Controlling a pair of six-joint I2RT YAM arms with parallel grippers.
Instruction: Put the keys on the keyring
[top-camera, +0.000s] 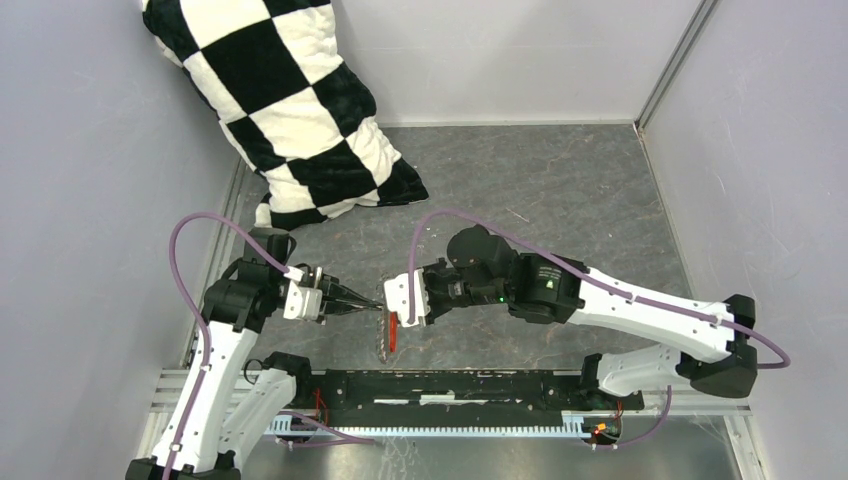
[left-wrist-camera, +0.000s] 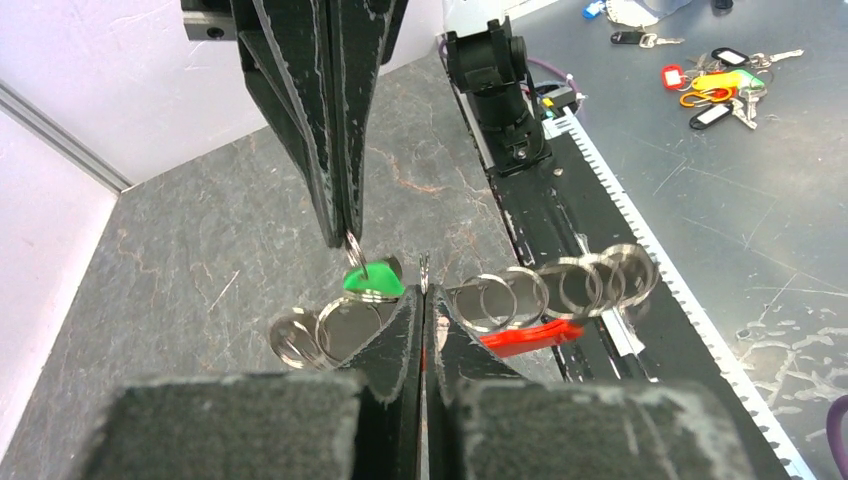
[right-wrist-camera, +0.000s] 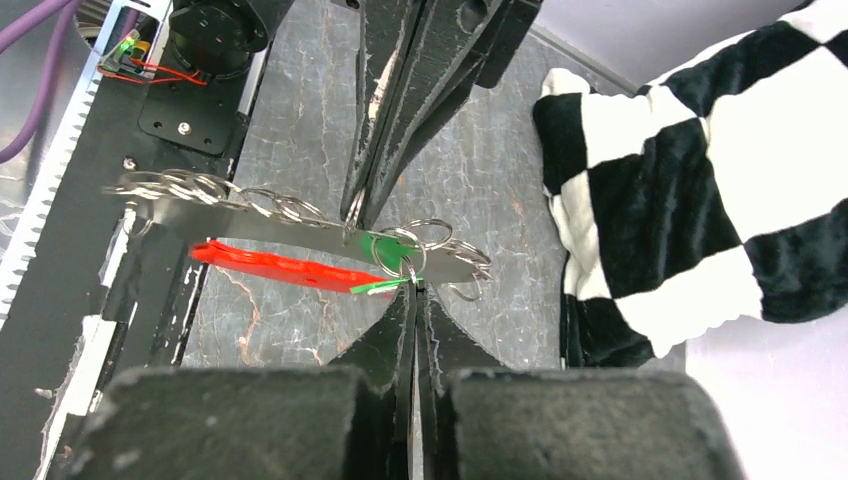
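Observation:
A metal strip (left-wrist-camera: 362, 318) with several thin rings along it hangs between the two grippers, swinging and blurred. An orange-red piece (right-wrist-camera: 285, 267) hangs beside it, and a bright green piece (left-wrist-camera: 373, 280) shows near its middle. My left gripper is shut, with a thin metal ring (left-wrist-camera: 424, 268) seen edge-on at its tips. Facing it, my right gripper is shut with another thin ring (right-wrist-camera: 406, 266) at its tips, next to the green piece. Both tips are close together. From above, the white wrist housing (top-camera: 407, 299) covers the right fingertips.
Several tagged keys (left-wrist-camera: 715, 85) lie on the grey surface beyond the black rail (left-wrist-camera: 590, 200). A checkered cushion (top-camera: 290, 110) leans at the back left. The dark floor (top-camera: 560, 180) at the back right is clear.

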